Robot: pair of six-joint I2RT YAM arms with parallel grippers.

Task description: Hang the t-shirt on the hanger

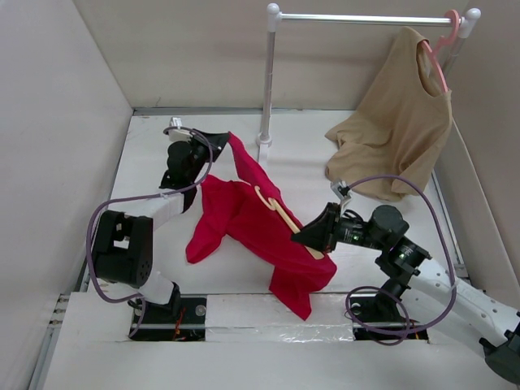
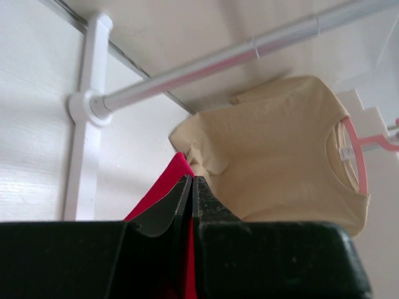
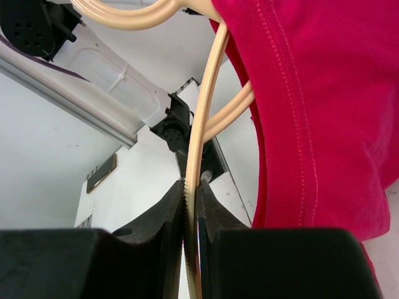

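Note:
The red t-shirt (image 1: 252, 227) lies spread across the middle, one end lifted toward the back left by my left gripper (image 1: 224, 138), which is shut on the fabric; red cloth shows at its fingers in the left wrist view. A light wooden hanger (image 1: 284, 218) lies over the shirt. My right gripper (image 1: 299, 237) is shut on that hanger, whose bar (image 3: 206, 106) runs up from the fingers beside the red fabric (image 3: 312, 112) in the right wrist view.
A clothes rail (image 1: 366, 18) stands at the back, with a beige shirt (image 1: 390, 130) on a pink hanger (image 1: 439, 69) at its right end, reaching down to the board. The left rail post (image 1: 266, 97) rises behind the red shirt.

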